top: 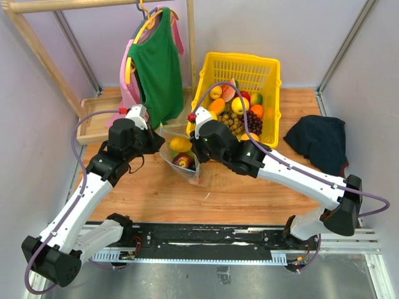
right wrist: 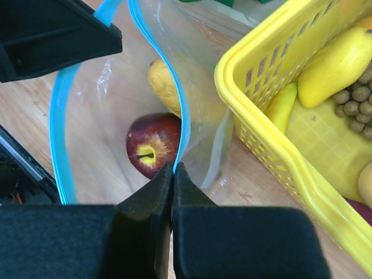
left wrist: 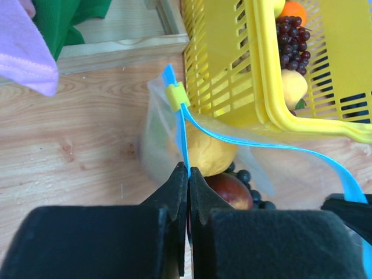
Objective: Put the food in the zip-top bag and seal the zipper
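Observation:
A clear zip top bag [top: 177, 167] stands on the table with its mouth gaping. A yellow fruit [top: 180, 144] and a dark red apple [top: 183, 161] lie inside it; the left wrist view also shows dark grapes [left wrist: 243, 175]. My left gripper is shut on the bag's blue-edged rim, just below the yellow-green zipper slider [left wrist: 177, 96]. On the rim's other side, my right gripper is shut with the blue edge [right wrist: 185, 113] running into its fingertips. From above, the right arm hides part of the bag's right edge.
Right behind the bag stands a yellow basket [top: 270, 75] of assorted fruit, close to the right gripper. Clothes including a green top [top: 157, 68] hang at the back left. A dark cloth [top: 317, 142] lies at the right. The table's front is clear.

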